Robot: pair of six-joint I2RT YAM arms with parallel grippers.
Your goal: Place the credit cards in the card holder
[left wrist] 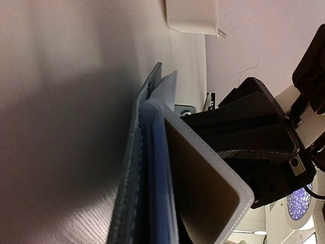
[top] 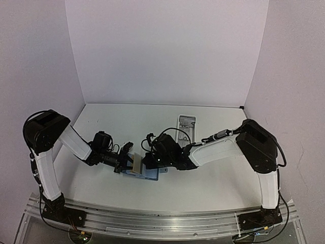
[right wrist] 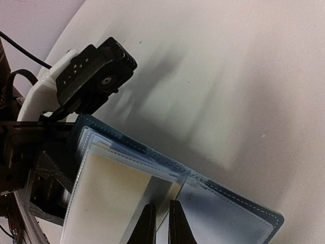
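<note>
The blue card holder (top: 150, 174) lies open between my two grippers, low over the table, left of centre. Its clear sleeve (left wrist: 219, 168) stands up from the other pages, with a tan card (right wrist: 114, 178) inside. At the holder's left side, my left gripper (top: 124, 163) is shut on it; its fingertips are hidden in the left wrist view. Over the middle fold, the right gripper has its narrow fingers (right wrist: 148, 223) nearly together at the sleeve's edge, shut on that thin sleeve. Its body (left wrist: 249, 129) hides part of the holder's right half in the top view.
Behind the right gripper is a white tray (top: 186, 121) with grey items in it. A small grey tab (top: 163, 170) shows by the holder's right end. The table (top: 213, 190) is bare at the front and right; a metal rail (top: 152, 222) runs along the front.
</note>
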